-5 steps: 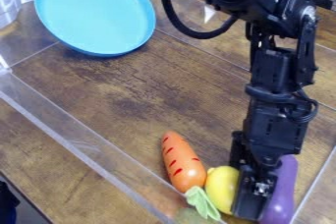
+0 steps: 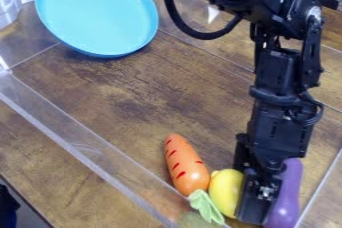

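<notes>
My black gripper (image 2: 257, 194) is lowered to the bottom right of the wooden surface, among toy vegetables. A yellow round toy (image 2: 225, 190) sits against its left side, and a purple elongated toy (image 2: 283, 212) lies just to its right. An orange carrot with red marks (image 2: 185, 164) and pale green leaves lies to the left of the yellow toy. The fingertips are mostly hidden by the toys and the gripper body, so its opening is unclear.
A light blue plate (image 2: 95, 10) rests at the top left. The middle and left of the wooden surface (image 2: 120, 102) are otherwise clear, bordered by transparent plastic edges.
</notes>
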